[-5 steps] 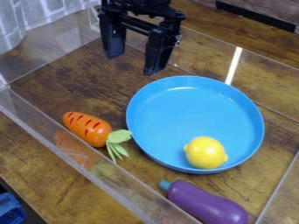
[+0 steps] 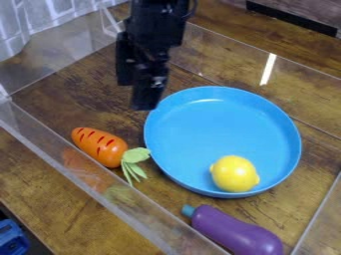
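My dark gripper (image 2: 142,72) hangs above the wooden surface at the upper left of the blue plate (image 2: 193,120); it is blurred, so its fingers' state is unclear. A toy carrot (image 2: 102,146) with green leaves lies left of the plate, below my gripper. A yellow lemon (image 2: 234,173) rests in the lower part of the plate. A purple eggplant (image 2: 237,231) lies below the plate at the bottom right.
Clear plastic walls run along the lower left, the back and the right side of the area. Bare wood (image 2: 60,90) shows at the left.
My gripper has swung and turned, its lower part now narrower and further left of where its right finger was. The toys and plate look unmoved.
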